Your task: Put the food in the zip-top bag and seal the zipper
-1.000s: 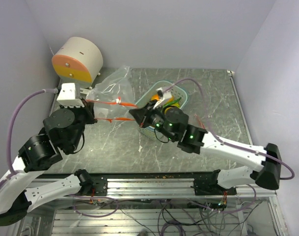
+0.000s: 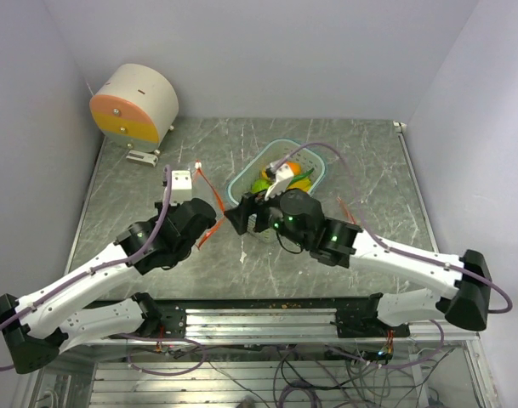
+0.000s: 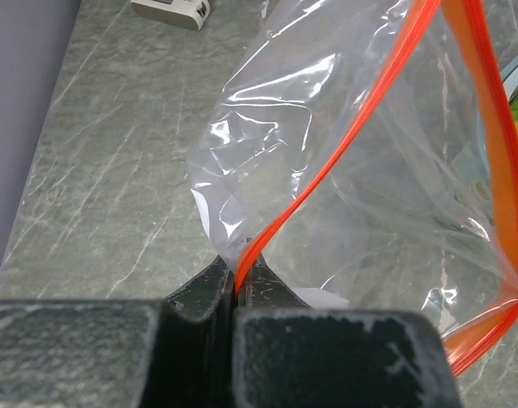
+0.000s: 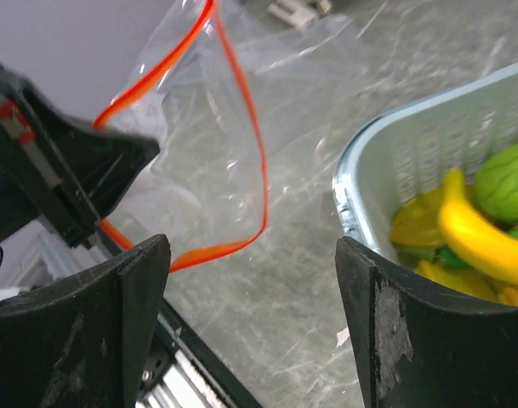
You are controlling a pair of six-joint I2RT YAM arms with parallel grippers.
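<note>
The clear zip bag [image 3: 301, 144] with orange zipper [image 4: 246, 110] hangs spread open from my left gripper, which is shut on its edge. In the top view that gripper [image 2: 190, 208] sits left of the food basket. My right gripper is part open, fingers apart, with nothing seen between them, beside the basket's near left end [image 2: 240, 191]. Plastic food fills the basket: a yellow banana [image 4: 480, 238], a green round item [image 4: 509, 183] and an orange one [image 2: 287, 167] among others.
A cream and orange drum-shaped box [image 2: 133, 102] stands at the back left, a small device [image 2: 142, 157] in front of it. Grey counter is clear at the front middle, and another clear bag with an orange zipper lies at the right. Cables hang below the front edge.
My left gripper has moved right with the bag, whose zipper has turned from lying across to upright. My right gripper no longer touches the bag's orange zipper.
</note>
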